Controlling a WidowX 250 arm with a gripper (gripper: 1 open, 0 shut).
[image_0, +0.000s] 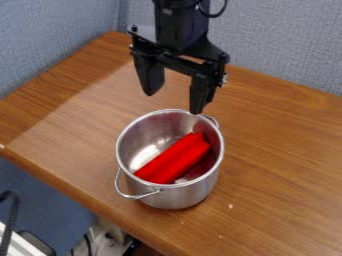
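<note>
My black gripper (174, 82) hangs open at the top centre, its two fingers spread with nothing between them, above the back rim of a steel pot (150, 196). In the pot lies an elongated red object (177, 160), slanting from front left to back right. The pot has thin wire handles on its sides.
The wooden table (274, 140) is clear to the left and right of the pot. A grey padded wall (54, 30) stands at the back left, with another along the back. Dark cables lie beyond the table's front left edge.
</note>
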